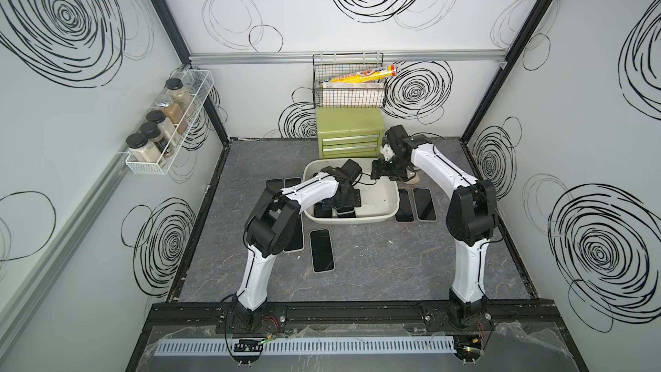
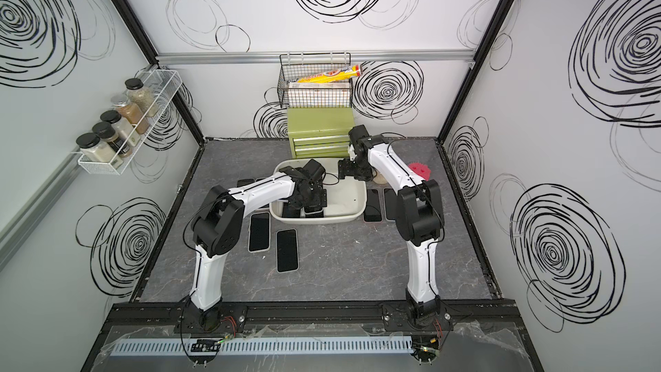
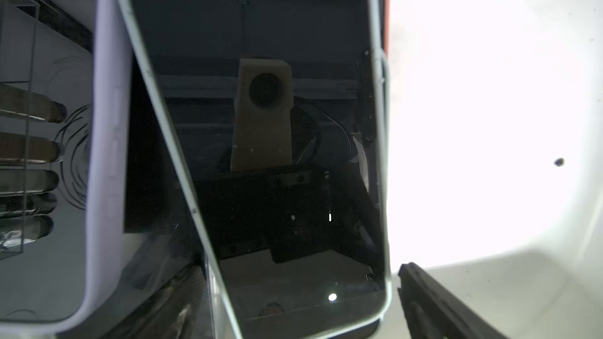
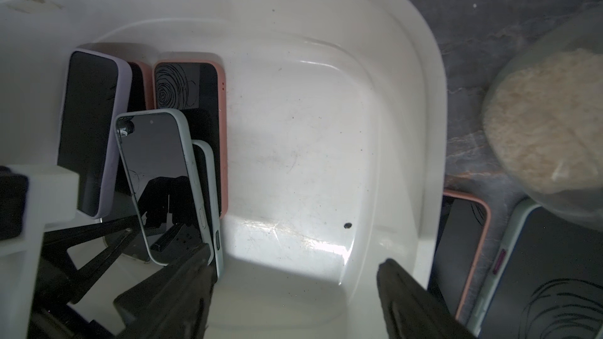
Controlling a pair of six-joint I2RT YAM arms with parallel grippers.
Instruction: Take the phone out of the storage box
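Note:
Several phones lie stacked at the left side of the white storage box (image 4: 430, 119). The top phone has a pale mint case and fills much of the left wrist view. A lilac-cased phone (image 4: 88, 125) and pink-cased ones lie beside and under it. My left gripper is open low over the top phone, its fingers around the lower end. My right gripper stands open over the right part of the box, nothing between its fingers.
More phones (image 1: 322, 250) lie on the table outside the box. A bag of pale grains (image 4: 552, 119) sits right of it. A green drawer unit (image 1: 349, 120) stands behind. The front table corners are clear.

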